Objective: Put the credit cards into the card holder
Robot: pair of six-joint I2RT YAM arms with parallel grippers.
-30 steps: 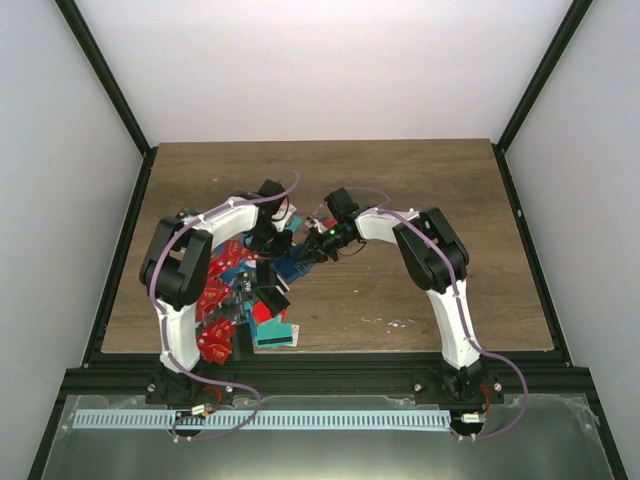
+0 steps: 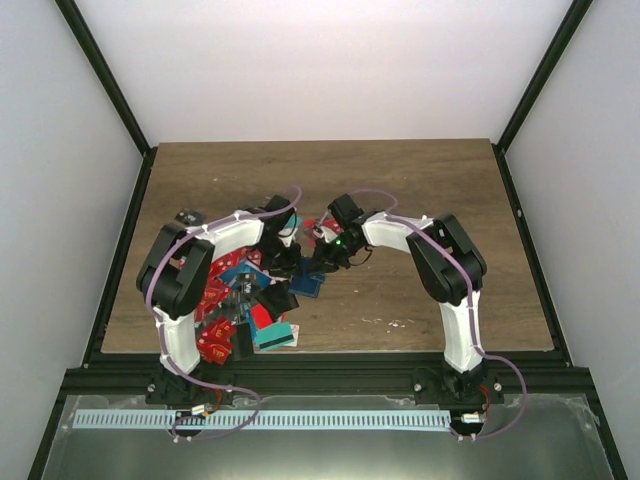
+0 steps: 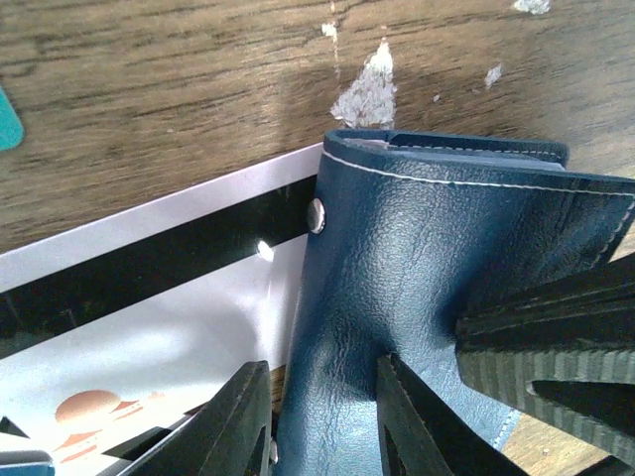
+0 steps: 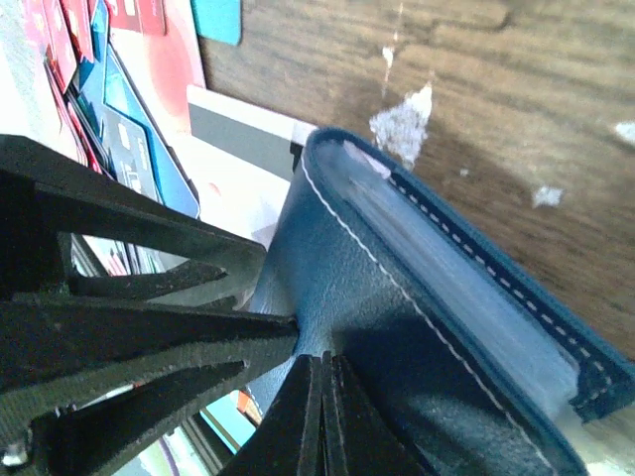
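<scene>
The dark blue card holder (image 2: 307, 283), white-stitched, lies near the table's middle between both grippers. My left gripper is shut on its folded side, and the holder's leather (image 3: 387, 258) shows between the fingers. A clear sleeve (image 4: 466, 297) is visible along the holder's opening. Against the leather on the other side, my right gripper is shut, its tips together with nothing visible between them. A white card with a black stripe (image 3: 149, 258) lies beside the holder. Whether any card sits inside cannot be told.
Red cards (image 2: 213, 340), a teal card (image 2: 274, 336) and several others are scattered left of and below the holder. A black card or wallet (image 2: 277, 298) lies close by. The table's right side (image 2: 450, 200) is clear apart from the right arm.
Both grippers and the blue holder have shifted a little to the right, the holder also slightly toward the front edge. The black piece beside it has turned to lie differently.
</scene>
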